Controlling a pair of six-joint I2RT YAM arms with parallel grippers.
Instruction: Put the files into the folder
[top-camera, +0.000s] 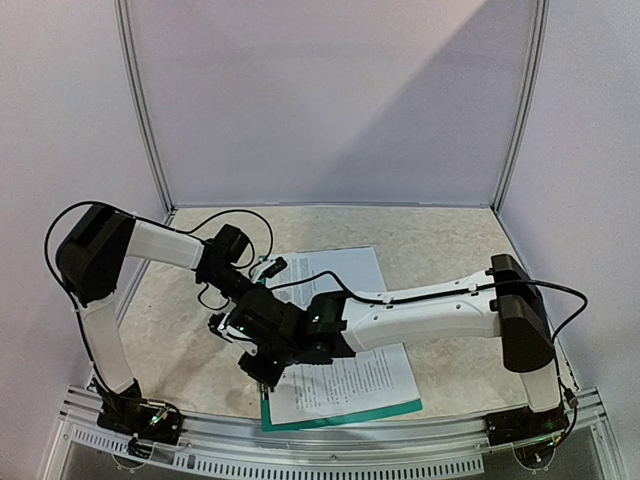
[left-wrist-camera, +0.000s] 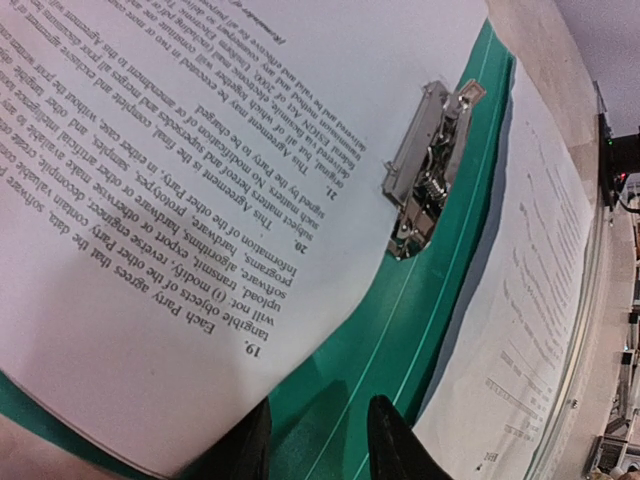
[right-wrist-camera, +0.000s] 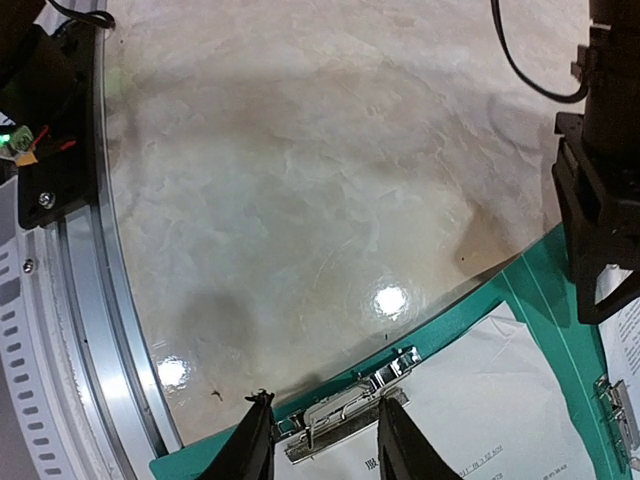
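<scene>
The green folder (top-camera: 345, 418) lies open on the table, with a printed sheet (top-camera: 320, 262) on its far half and another sheet (top-camera: 345, 385) on its near half. In the left wrist view, a metal clip (left-wrist-camera: 430, 170) sits at the edge of one printed sheet (left-wrist-camera: 170, 200). My left gripper is open over the green spine, one finger close to that sheet's corner. In the right wrist view, my right gripper is open, its fingers apart in front of a second clip (right-wrist-camera: 345, 405) at the folder's edge. From above, my right arm hides both fingertip pairs.
My right forearm (top-camera: 420, 322) crosses above the folder, close to the left gripper. In the right wrist view the left gripper stands over the folder at the right. Bare table (top-camera: 190, 350) lies left of the folder. The metal rail (top-camera: 340, 440) runs along the front.
</scene>
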